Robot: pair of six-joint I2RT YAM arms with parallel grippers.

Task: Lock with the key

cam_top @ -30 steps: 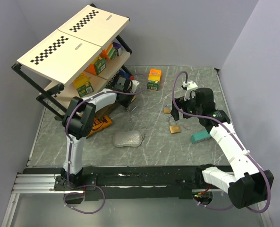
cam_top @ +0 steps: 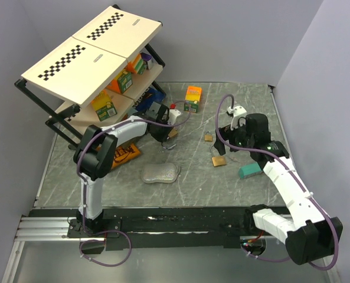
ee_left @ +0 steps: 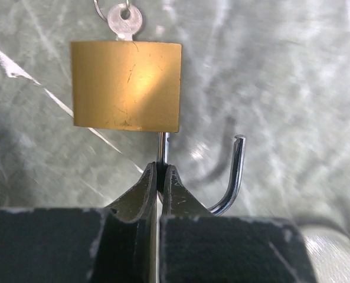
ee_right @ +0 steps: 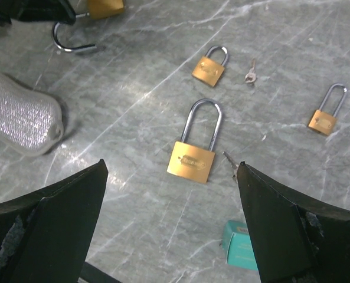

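Observation:
A brass padlock point(ee_left: 126, 86) hangs from my left gripper, which is shut on one leg of its shackle. The shackle point(ee_left: 236, 168) is swung open, its free end away from the body. At the lock's far edge a silver key point(ee_left: 125, 20) sits with its blade toward the body, a ring through its head. My right gripper stands open above the table with nothing between its fingers. Below it lie a large padlock point(ee_right: 190, 161), a smaller one point(ee_right: 209, 70) and a third point(ee_right: 323, 121). Loose keys point(ee_right: 251, 73) lie nearby.
At the left stands a shelf unit point(cam_top: 83, 56) with boxes in it. A yellow-green box point(cam_top: 192, 99) is at the back, a silver sponge at front centre and a teal box point(cam_top: 251, 170) at right. Bare table shows between the arms.
My left gripper has moved slightly right and toward the front, carrying the padlock, whose brass body now shows more in the top view. The right arm has shifted only slightly.

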